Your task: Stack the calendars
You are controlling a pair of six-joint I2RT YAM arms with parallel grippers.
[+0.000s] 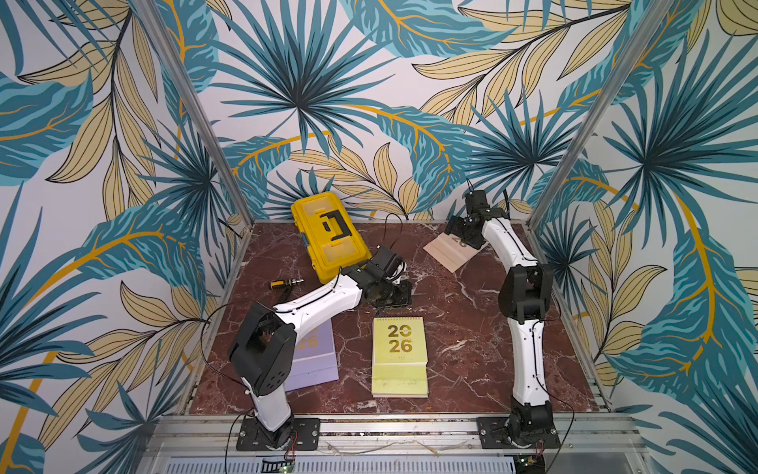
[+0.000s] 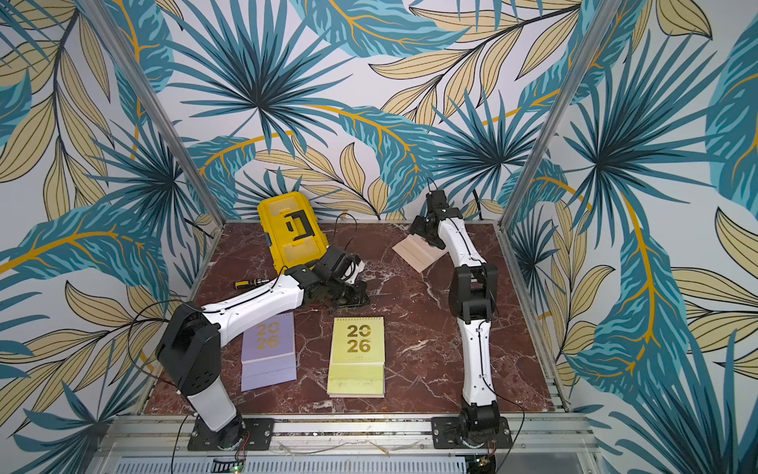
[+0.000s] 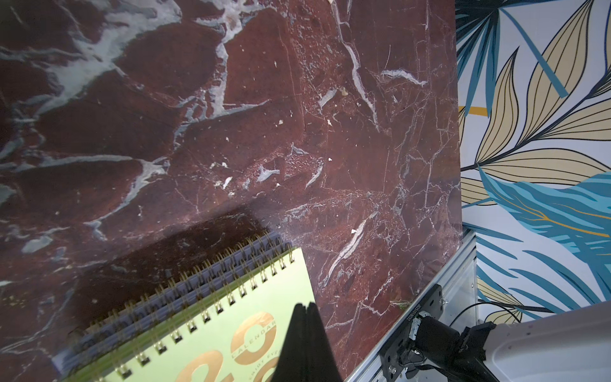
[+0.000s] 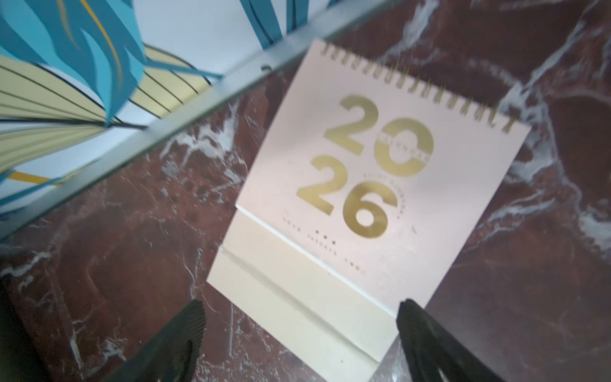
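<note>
A yellow 2026 calendar (image 1: 399,371) lies at front middle; the left wrist view shows bluish spiral-bound edges under its top (image 3: 248,318). A lilac calendar (image 2: 268,363) lies to its left, partly behind my left arm. My left gripper is shut above the yellow one's spiral end, nothing visible between its fingers. At the back right a pink calendar (image 4: 375,210) lies flat and askew. My right gripper hangs open over it, fingers either side of its lower part; the right wrist view is blurred.
A yellow toolbox (image 1: 327,237) stands at the back left, with a yellow-handled tool (image 1: 280,283) in front of it. The table (image 1: 489,355) is bare between the yellow calendar and my right arm. Metal frame edges border the back and sides.
</note>
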